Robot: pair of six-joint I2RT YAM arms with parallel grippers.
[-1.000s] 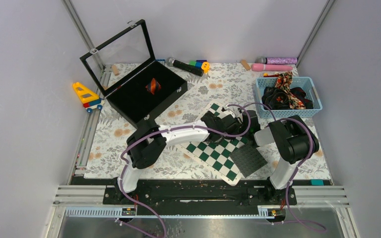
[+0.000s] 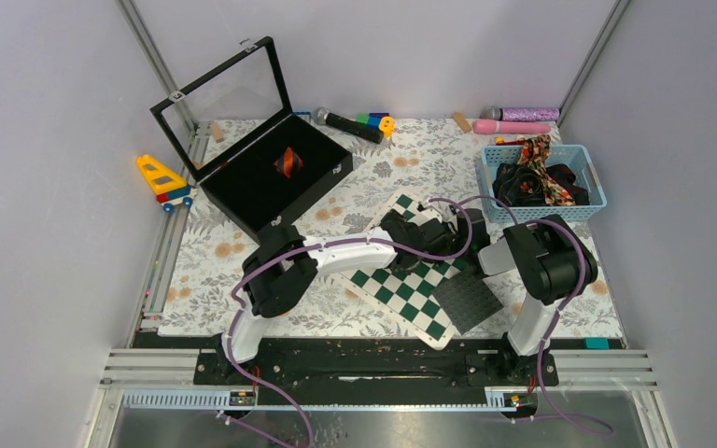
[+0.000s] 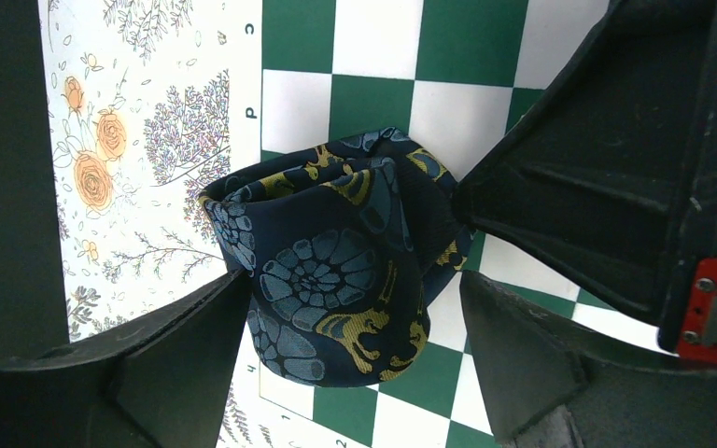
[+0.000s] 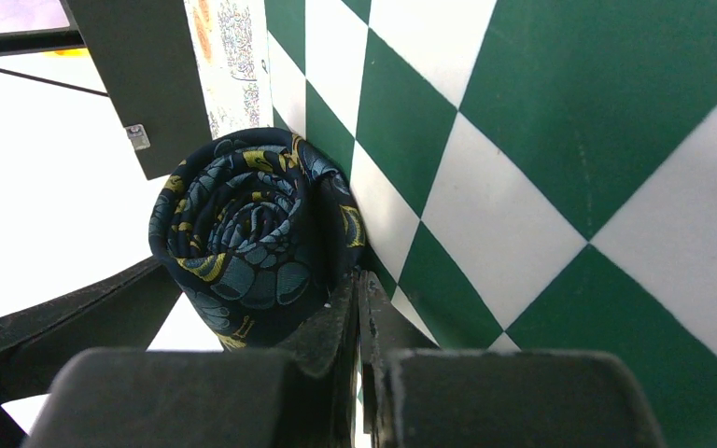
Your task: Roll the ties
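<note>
A dark navy tie point(image 3: 336, 280) with blue flowers and yellow figures stands as a loose roll on the green-and-white checkered mat point(image 3: 471, 42). Its spiral end shows in the right wrist view, where the tie point(image 4: 243, 219) lies left of my fingers. My left gripper is open, one finger on either side of the roll; the left finger looks in contact with it. My right gripper is shut at the roll's side, its tips against the outer layer. Whether any cloth lies between them is hidden. An orange-and-dark rolled tie point(image 2: 288, 162) lies in the black box.
The open black box point(image 2: 243, 201) with its glass lid raised stands at the back left. A blue basket point(image 2: 546, 213) of ties is at the right. A dark textured pad point(image 2: 467, 301) lies on the mat's right edge. Microphones line the back edge.
Both arms have shifted only very slightly over the mat. The box, basket and other objects have not moved.
</note>
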